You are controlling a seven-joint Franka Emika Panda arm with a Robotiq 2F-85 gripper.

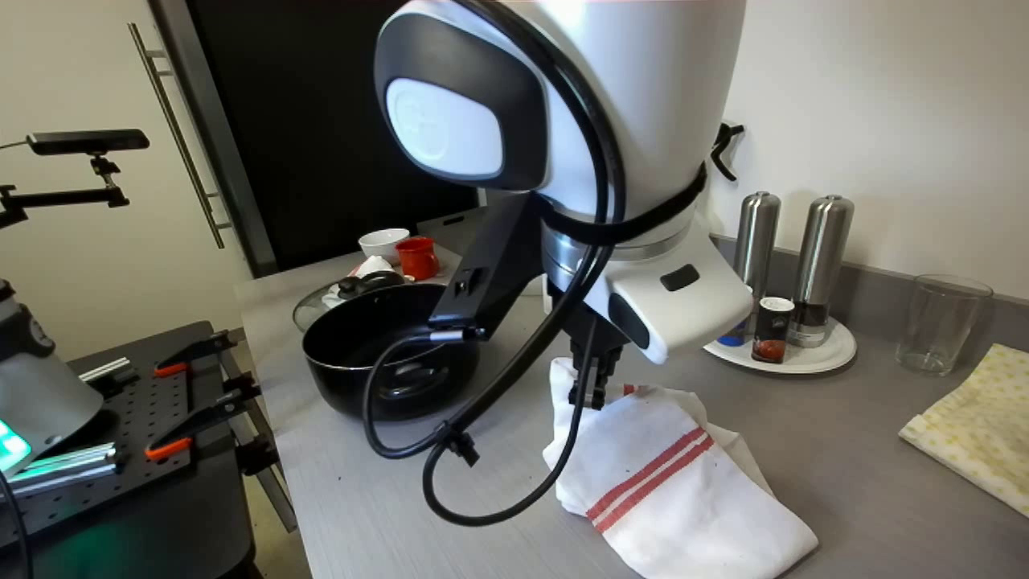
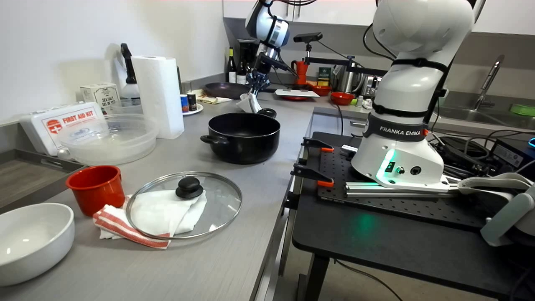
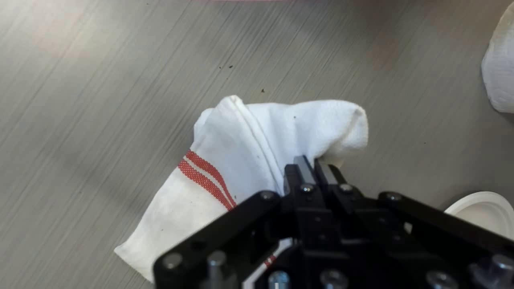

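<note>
A white towel with red stripes (image 1: 666,473) lies crumpled on the grey counter, one end bunched up under my gripper (image 1: 588,394). In the wrist view my gripper is shut on a fold of the towel (image 3: 289,125), its fingers close together with the white cloth at their tips. The towel's striped end (image 3: 168,216) spreads toward the lower left of that view. Farther off in exterior view 2, the towel (image 2: 248,103) shows small and pale below the gripper, partly behind the pot.
A black pot (image 1: 376,347) stands left of the towel. A glass lid (image 2: 215,205) rests over another striped cloth (image 2: 113,220). Toward the wall, a white plate (image 1: 834,352) carries shakers and steel mills. Bare counter lies in front of the pot.
</note>
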